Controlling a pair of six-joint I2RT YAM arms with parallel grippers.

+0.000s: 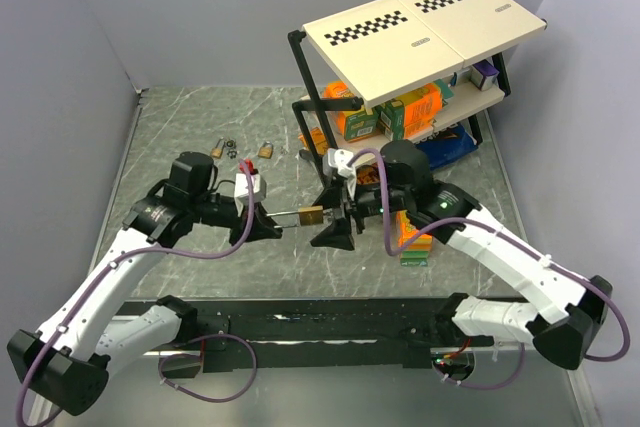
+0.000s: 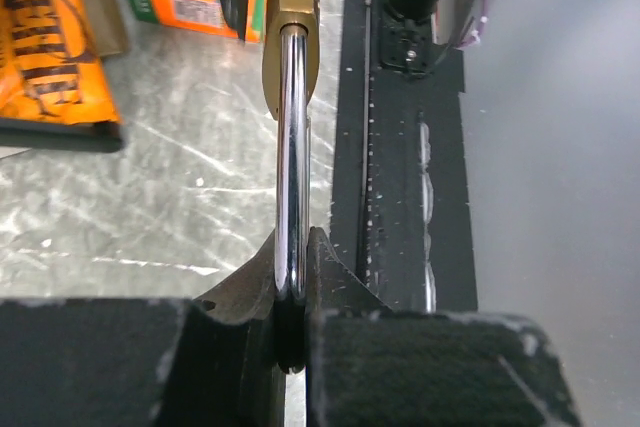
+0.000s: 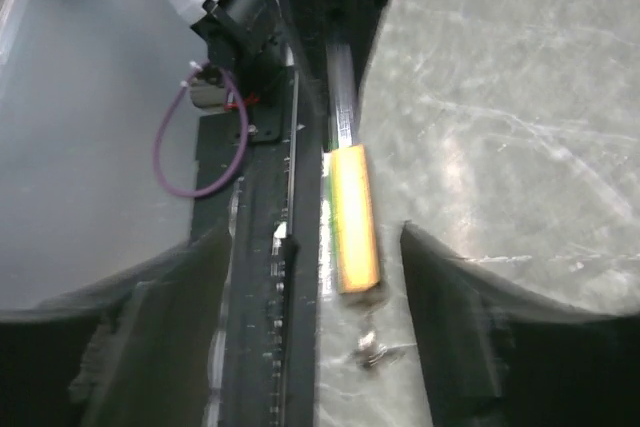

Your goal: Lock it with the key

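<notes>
A brass padlock (image 1: 311, 216) with a long silver shackle (image 2: 293, 167) is held up between the grippers. My left gripper (image 1: 278, 223) is shut on the shackle. In the right wrist view the brass body (image 3: 352, 217) is in front of my right gripper, whose blurred fingers stand apart on either side. A small blurred metal piece, perhaps the key (image 3: 367, 347), shows below the body; whether it is in the lock I cannot tell.
A two-tier shelf (image 1: 424, 25) with boxes and bags stands at the back right. Small padlocks (image 1: 265, 150) and rings lie on the marble table (image 1: 170, 187) at the back left. The near left of the table is clear.
</notes>
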